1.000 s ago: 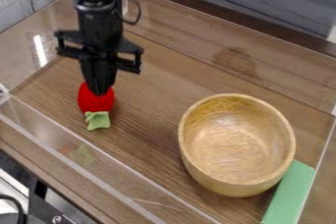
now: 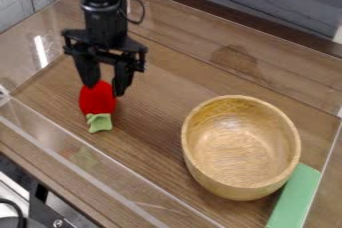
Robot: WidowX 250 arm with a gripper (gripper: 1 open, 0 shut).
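My gripper [image 2: 104, 72] is low over a red object [image 2: 96, 100] with a pale green end, which lies on the wooden table at the left. The gripper's fingers hang apart just above the red object; whether they touch it, I cannot tell.
A large wooden bowl [image 2: 241, 167] sits at the lower right, with a green board [image 2: 294, 200] beside it at the table's corner. The back and middle of the table [image 2: 227, 52] are clear.
The bowl has not moved.
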